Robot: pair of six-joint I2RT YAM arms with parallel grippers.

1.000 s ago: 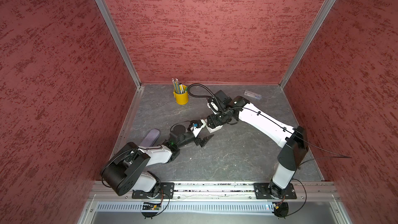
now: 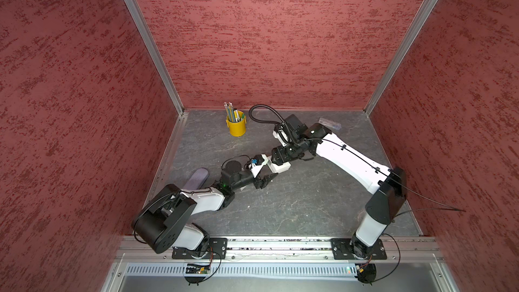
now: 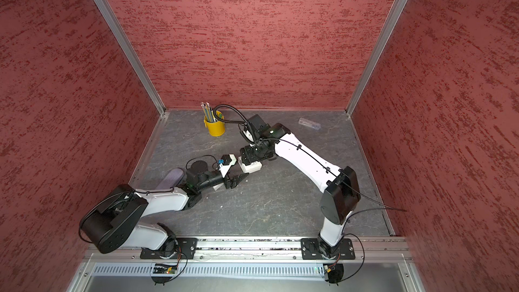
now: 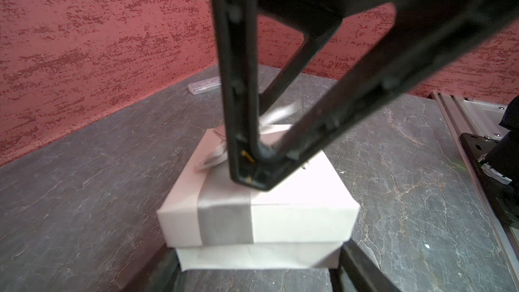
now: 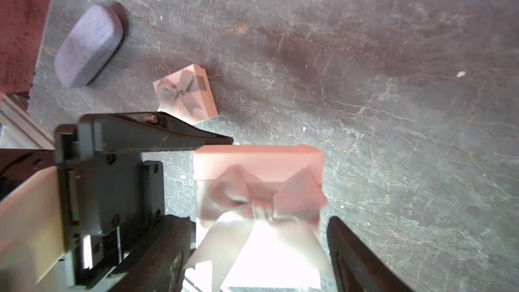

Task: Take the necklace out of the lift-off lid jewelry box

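A white lidded jewelry box (image 4: 324,200) with a silver ribbon and bow is held in my left gripper, whose fingers close on the lower part of its sides. My right gripper stands over the box, its fingers part open either side of it; in the left wrist view its black frame hides part of the lid. In the right wrist view the loose ribbon tails hang across the near end. The lid sits on the box; no necklace shows.
A second bow-topped box (image 5: 194,100) and a grey oblong case (image 5: 89,43) lie at the left. A yellow pencil cup (image 2: 236,127) stands at the back left, a clear case (image 2: 329,124) at the back right. The front right table is clear.
My right arm has moved slightly to the right in the top left view.
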